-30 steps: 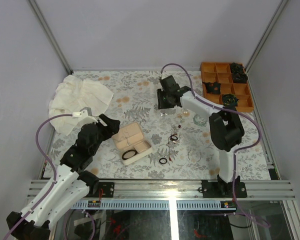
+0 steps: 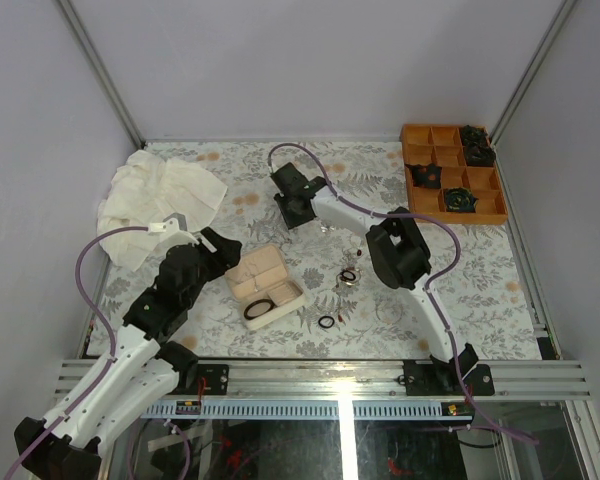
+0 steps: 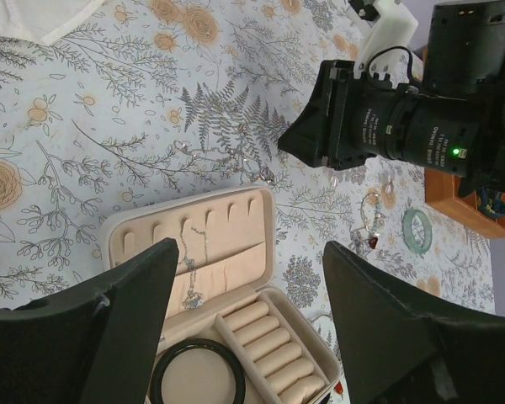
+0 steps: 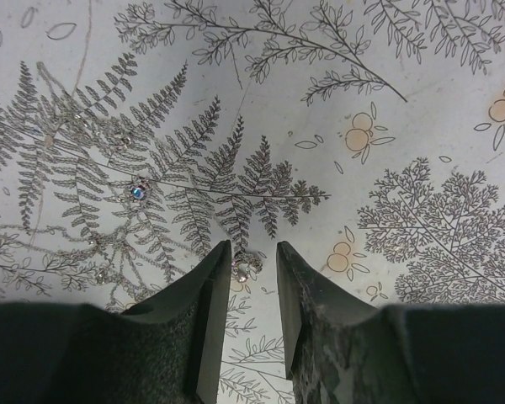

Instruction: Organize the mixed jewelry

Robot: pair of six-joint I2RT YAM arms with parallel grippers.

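Observation:
My right gripper (image 2: pixel 288 222) hangs over silver chains on the floral cloth; in the right wrist view its fingertips (image 4: pixel 223 251) are part open beside a small crystal piece (image 4: pixel 246 266), with more chain (image 4: pixel 138 190) to the left. My left gripper (image 2: pixel 222 252) stands open over the beige jewelry box (image 3: pixel 188 207), which holds a thin chain (image 3: pixel 193 297) on its lid panel and a black bangle (image 3: pixel 198 345) below.
An orange compartment tray (image 2: pixel 418 212) with dark pouches stands back right. A white cloth (image 2: pixel 155 195) lies back left. Bracelets, rings and a green bangle (image 3: pixel 417 214) lie right of the box.
My right gripper has moved left from the middle-right of the cloth to over the chains above the jewelry box. The left arm is almost still.

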